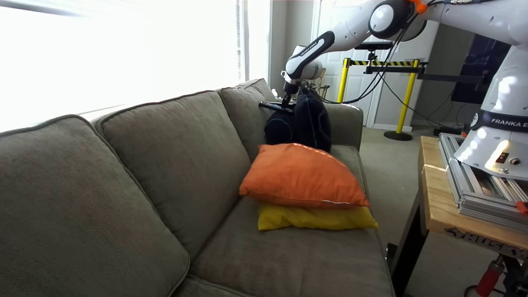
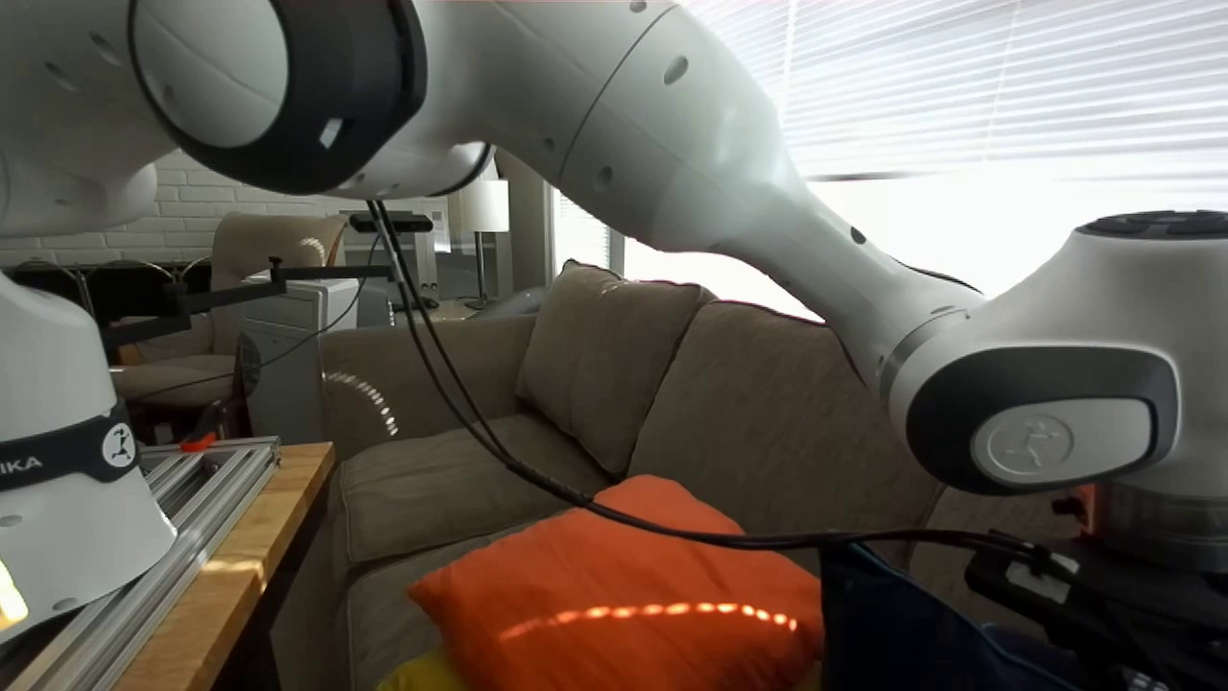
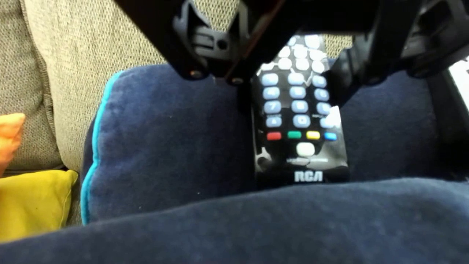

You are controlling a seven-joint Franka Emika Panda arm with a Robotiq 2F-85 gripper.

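Observation:
A black RCA remote control [image 3: 303, 156] with pale number buttons lies on a dark blue cushion [image 3: 176, 132] in the wrist view. My gripper is shut on the remote, one finger at each long side near the number buttons. The remote's far end runs up under the gripper body and is partly covered there. From the first exterior view the remote [image 1: 275, 106] shows as a thin dark bar atop the dark cushion [image 1: 278, 129], with the gripper [image 1: 286, 104] coming down on it. In the second exterior view the fingertips are out of sight.
A second dark blue cushion [image 1: 312, 119] stands upright close beside the gripper. An orange pillow [image 1: 302, 175] lies on a yellow one [image 1: 317, 218] on the grey sofa [image 1: 277, 257]. The sofa's backrest rises behind the remote. Black cables [image 2: 691, 532] hang along the arm.

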